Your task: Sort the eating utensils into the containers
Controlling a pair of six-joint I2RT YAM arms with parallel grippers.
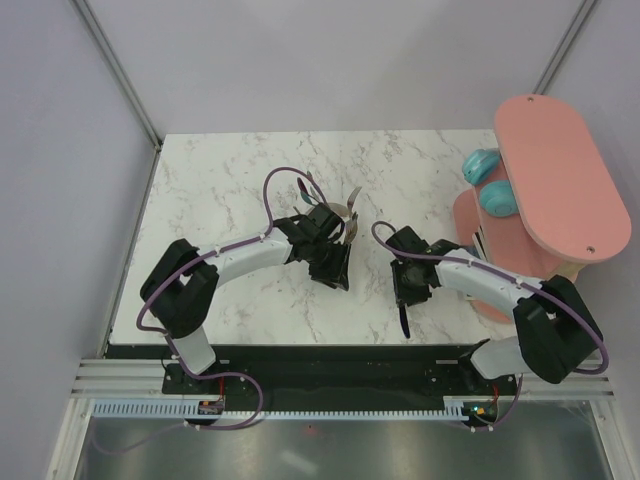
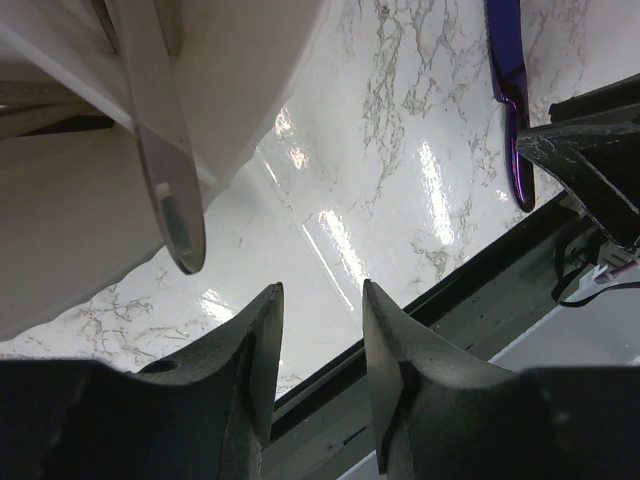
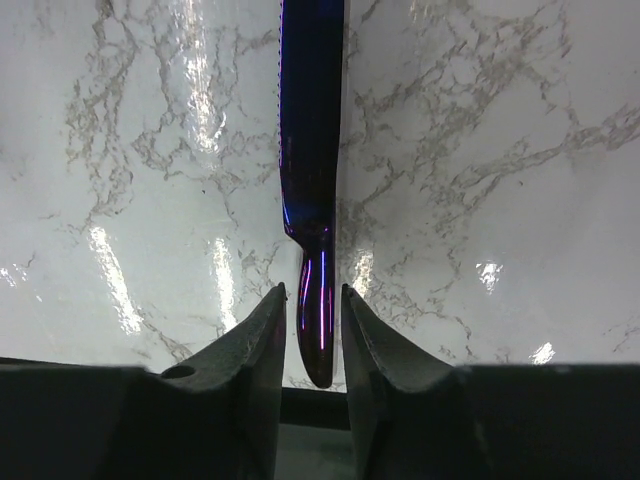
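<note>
A dark, shiny purple-blue knife (image 3: 312, 130) lies on the marble table, its handle toward the front edge. My right gripper is open above the handle, one finger on either side of it. In the top view, the handle (image 1: 404, 322) shows in front of that gripper and most of the blade is hidden. Behind my left arm, a whitish container (image 1: 339, 211) holds several utensils (image 1: 355, 197) standing up. My left gripper is open and empty beside this container, whose pale wall (image 2: 230, 110) fills the upper left of the left wrist view.
At the right stands a pink two-level rack (image 1: 565, 170) with teal items (image 1: 498, 198) on it, close to my right arm. Table space at the far left and the back is clear. A dark strip (image 1: 330, 358) runs along the front edge.
</note>
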